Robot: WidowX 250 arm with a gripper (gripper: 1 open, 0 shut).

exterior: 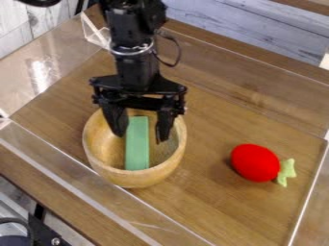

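Observation:
My black gripper (pixel 139 122) is open over a light wooden bowl (pixel 164 159) at the left-centre of the table, its two fingers reaching down inside the rim on either side of a green bar (pixel 138 148). The bar stands or lies lengthwise in the bowl; its far end is partly behind the gripper. A red plush object with a pale green tip (pixel 256 162) lies by itself to the right of the bowl.
The wooden table (pixel 238 110) has clear room behind and right of the bowl, and clear strips along its edges (pixel 206 228). A pale plank surface lies beyond the back edge.

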